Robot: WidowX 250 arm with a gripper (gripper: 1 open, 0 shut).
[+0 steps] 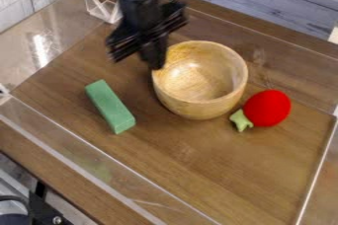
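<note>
The dark gripper point(142, 56) is motion-blurred at upper centre, beside the left rim of a light wooden bowl point(205, 81); its fingers' state is unclear. A green rectangular block point(110, 106) lies on the wooden tabletop, below and left of the gripper and apart from it.
A red object point(268, 109) with a pale green star-shaped top lies right of the bowl. The lower middle and right of the tabletop point(211, 180) are clear. A raised edge runs along the left.
</note>
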